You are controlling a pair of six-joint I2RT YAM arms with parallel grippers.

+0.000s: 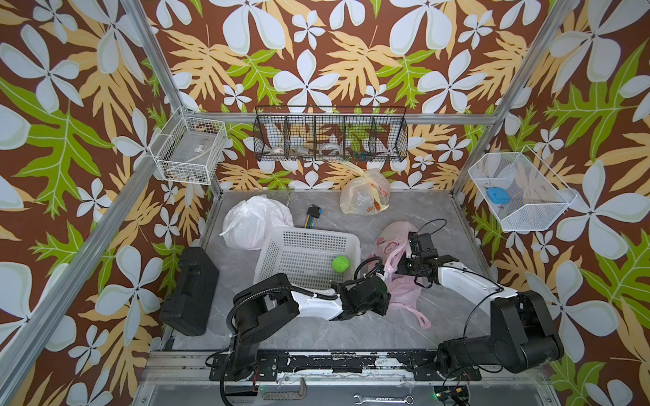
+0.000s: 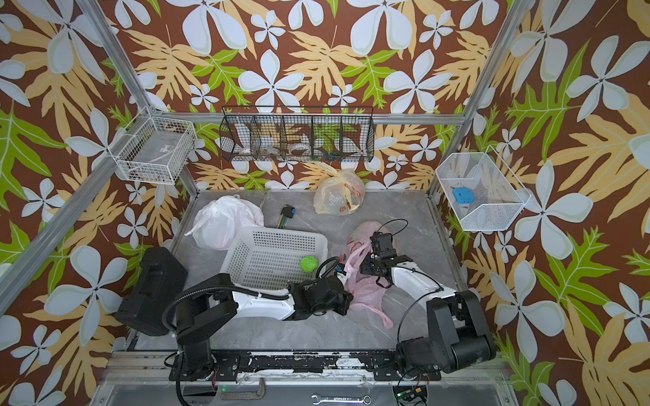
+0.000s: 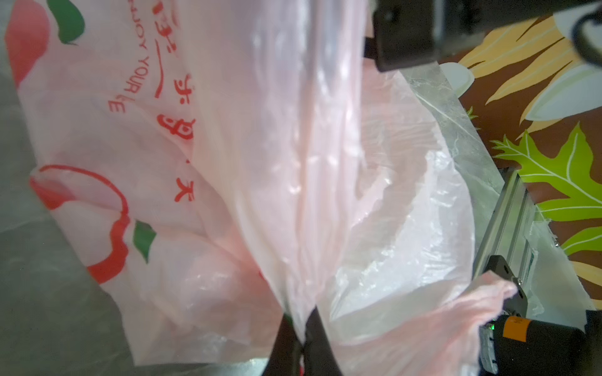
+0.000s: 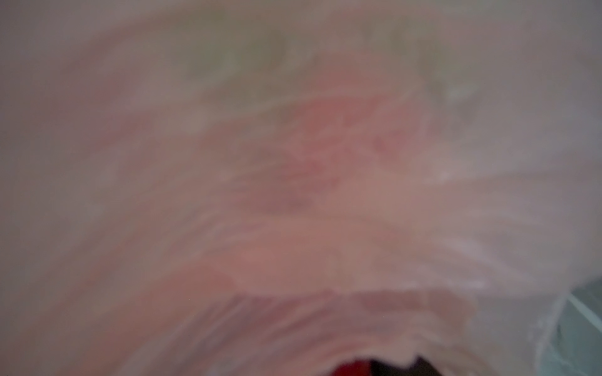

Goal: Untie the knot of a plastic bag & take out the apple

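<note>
A pink printed plastic bag (image 1: 406, 297) lies on the grey floor right of the white basket. My left gripper is shut on a twisted strand of it, with the bag spread beyond in the left wrist view. My right gripper (image 1: 405, 265) is at the bag's upper part, its fingers mostly hidden by plastic; the right wrist view is filled with blurred pink film, with a small patch of red (image 4: 351, 369) at the bottom edge. I cannot make out the apple clearly.
A white basket (image 1: 260, 264) holds a green ball (image 1: 340, 264). A white bag (image 1: 254, 216), a yellowish bag (image 1: 364, 193) and a black case (image 1: 189, 291) stand around it. Wire baskets hang on the walls.
</note>
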